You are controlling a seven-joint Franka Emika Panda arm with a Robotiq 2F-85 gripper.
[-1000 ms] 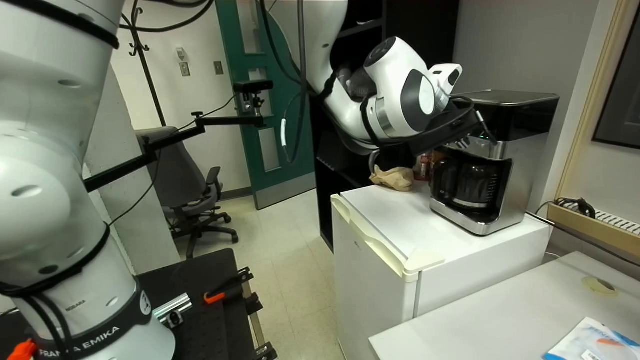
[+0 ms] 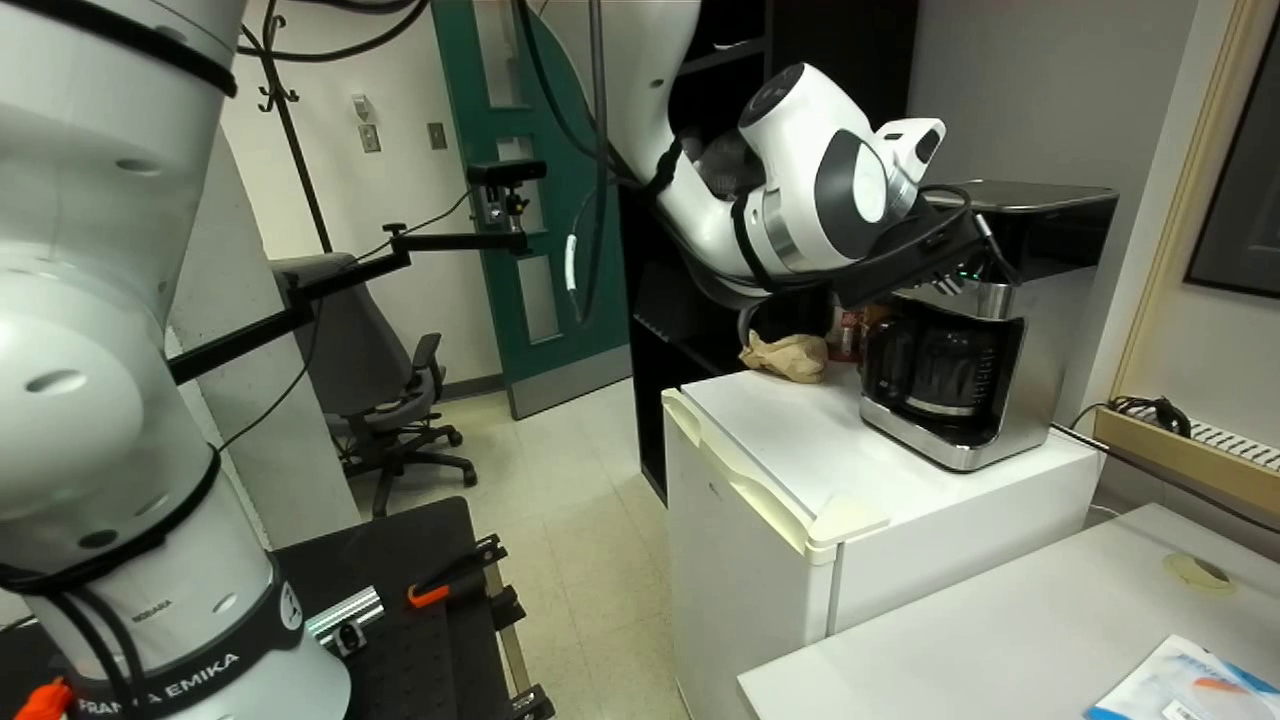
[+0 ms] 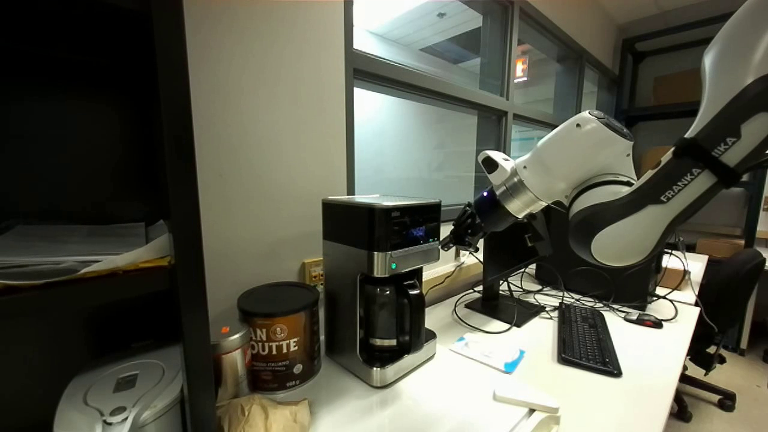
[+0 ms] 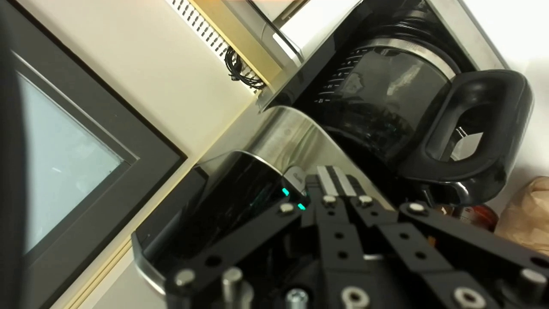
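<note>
The black-and-steel coffee maker [image 2: 1047, 372] stands on the white fridge top, with its glass carafe [image 3: 381, 317] seated inside. My gripper is shut, and nothing shows between its fingers. In the wrist view its fingertips overlap the steel front band [image 4: 291, 136], close to the panel's lit marks; whether they touch it cannot be told. From the second exterior view, the gripper sits at the machine's right, level with the lit display [image 3: 417, 231]. A green light [image 3: 393, 266] glows on the band. The carafe's black handle [image 4: 507, 108] points away from the machine.
A brown coffee tin [image 3: 279, 345] and a crumpled paper bag [image 2: 786, 356] stand beside the machine. The white fridge top [image 2: 816, 438] is clear in front. A desk with a keyboard [image 3: 587, 338] and a monitor lies to the side.
My gripper and wrist have moved slightly up and to the right in the first exterior view, nearer the machine's upper front. The coffee maker stays in place.
</note>
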